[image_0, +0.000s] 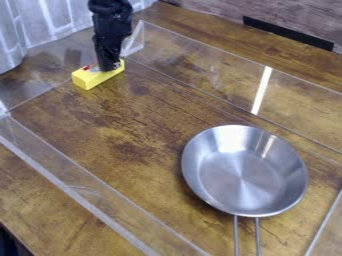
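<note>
A dark robot gripper (107, 62) reaches down from the top of the view onto a yellow block (94, 77), which lies on the wooden table (147, 150) at the upper left. Its fingertips are at the block's upper right part; they are small and dark, and whether anything is between them is hard to make out.
A steel pan (245, 170) with its handle toward the near edge sits at the lower right. The middle and upper right of the table are clear. A pale curtain-like surface (27, 30) stands at the upper left, beside the arm.
</note>
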